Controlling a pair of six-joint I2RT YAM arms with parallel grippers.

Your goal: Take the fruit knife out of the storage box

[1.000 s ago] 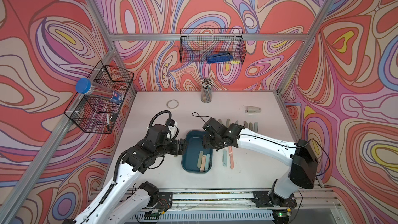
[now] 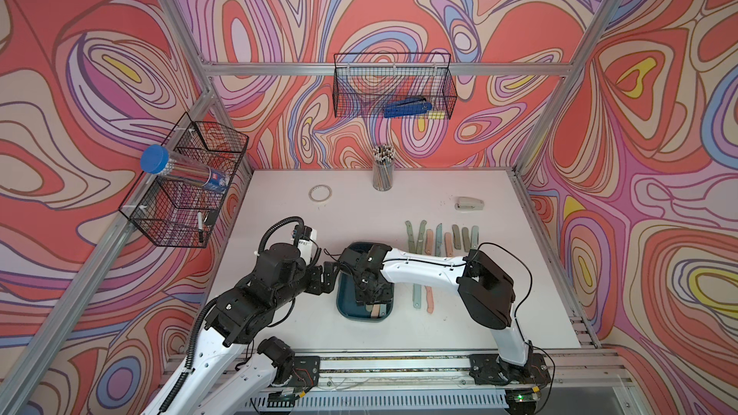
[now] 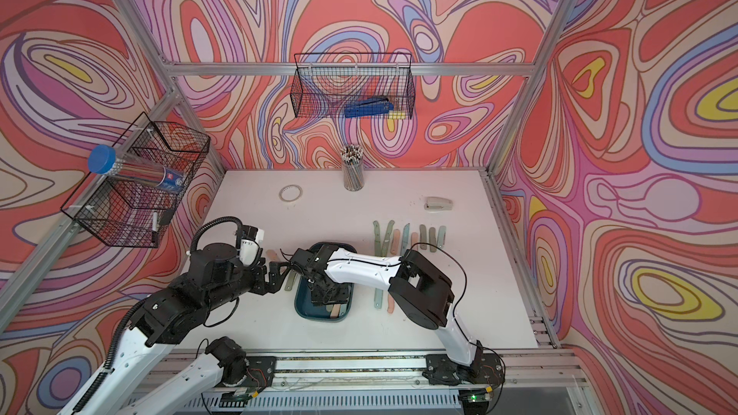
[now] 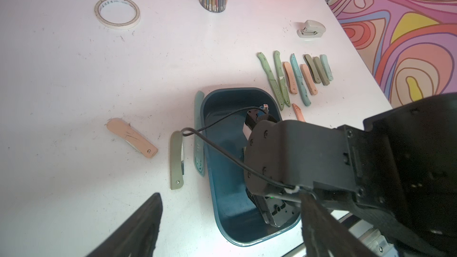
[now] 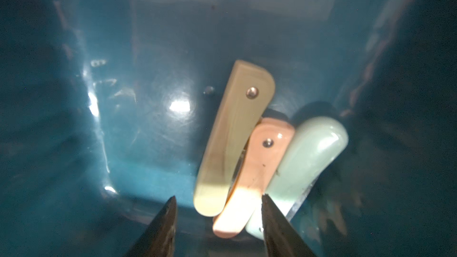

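Inside the dark blue storage box lie three folding fruit knives, seen in the right wrist view: olive-tan (image 5: pixel 228 133), pink (image 5: pixel 257 171) and pale mint (image 5: pixel 309 157). My right gripper is down in the box, open, its fingertips at the knives' near ends, nothing held. In the top views its body hides much of the box. My left gripper hovers at the box's left, fingers apart and empty.
More knives lie in a row right of the box (image 2: pixel 438 238); a few lie left of it (image 4: pixel 131 138). A pen holder (image 2: pixel 383 173), tape ring (image 2: pixel 319 186) and stapler (image 2: pixel 469 203) stand toward the back. Wire baskets hang left and behind.
My right arm has moved left and down into the box over the last second. My left gripper has shifted slightly left from a second ago.
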